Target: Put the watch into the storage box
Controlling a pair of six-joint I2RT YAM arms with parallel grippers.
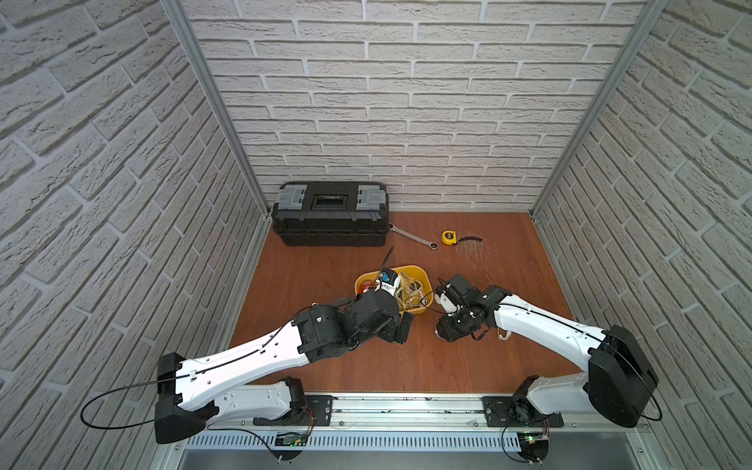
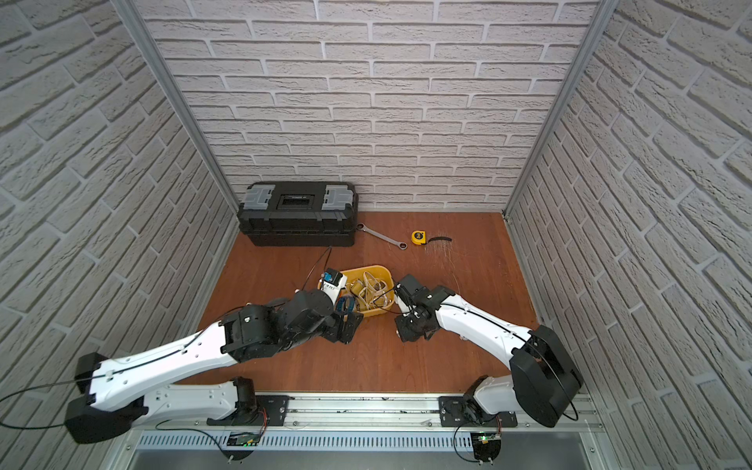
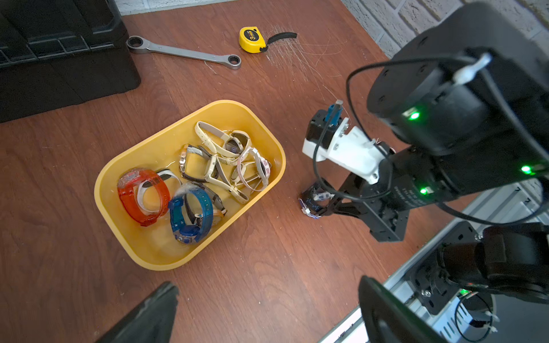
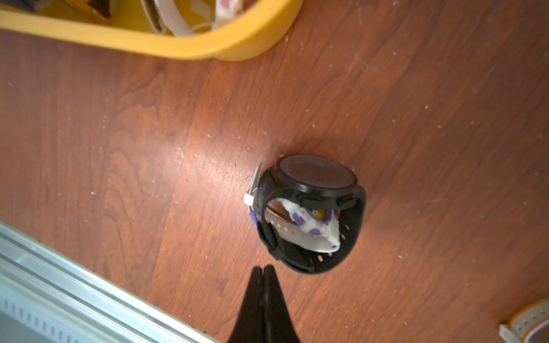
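A black watch (image 4: 317, 188) sits on the wooden table in the right wrist view, its strap looped round a small white and purple watch (image 4: 311, 223). My right gripper is shut just beside the strap, with nothing showing between its fingers. The yellow storage box (image 3: 188, 260) holds several watches, among them a red one (image 3: 137, 208) and a blue one (image 3: 194, 225). My left gripper is open and empty, over bare table near the box's front side. Part of another pale watch strap (image 4: 531, 320) shows at the lower right of the right wrist view.
A black toolbox (image 1: 329, 215) stands at the back left. Beside it lie a wrench (image 1: 413, 236) and a yellow tape measure (image 1: 449, 237). My right arm reaches in close to the box's right side. The table's front left is clear.
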